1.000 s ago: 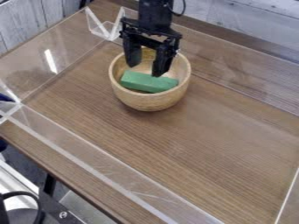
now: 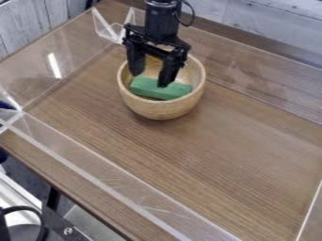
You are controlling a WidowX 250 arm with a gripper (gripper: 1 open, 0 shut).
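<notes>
My black gripper (image 2: 158,58) stands open over a round light wooden bowl (image 2: 160,110) at the upper middle, its two fingers spread over the bowl's opening. Inside the bowl lies a green block (image 2: 160,89), partly under the gripper in this view. Nothing shows held between the fingers.
The wooden table (image 2: 176,179) is bare to the front, left and right of the bowl. Dark cables (image 2: 38,221) lie past its edge at the lower left.
My gripper has shifted slightly and its fingers sit a little differently over the bowl. The green block has stayed in place within the bowl.
</notes>
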